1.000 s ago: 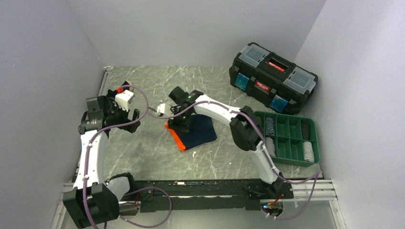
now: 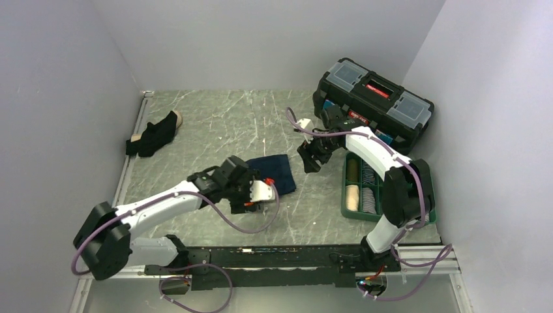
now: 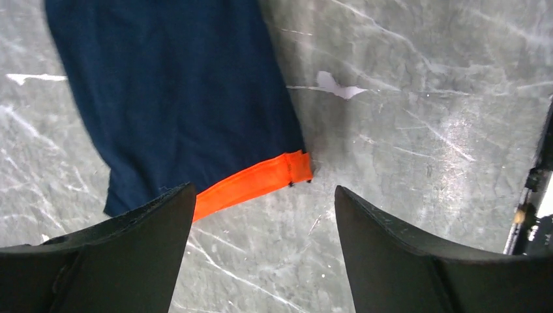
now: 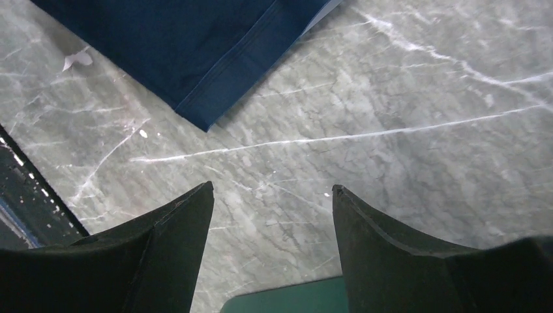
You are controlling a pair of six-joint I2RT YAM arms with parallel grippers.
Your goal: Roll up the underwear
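Note:
A dark navy piece of underwear (image 2: 274, 168) lies folded into a flat panel on the marble table, partly covered by my left arm in the top view. Its orange waistband (image 3: 251, 186) shows in the left wrist view, between the fingers' lines but apart from them. My left gripper hovers over that edge, its fingers apart and nothing held. Off the opposite side of the cloth, my right gripper is open and empty above bare table. The plain far edge of the underwear (image 4: 228, 72) shows in the right wrist view.
A green divided box (image 2: 344, 189) with rolled items stands at the right, close to my right arm. Behind it is a black toolbox (image 2: 375, 98). Black garments (image 2: 156, 135) lie at the far left. The back middle of the table is clear.
My left arm has swung right from the left side to over the underwear's waistband edge. The right gripper has moved off the cloth to its right. The underwear looks unmoved.

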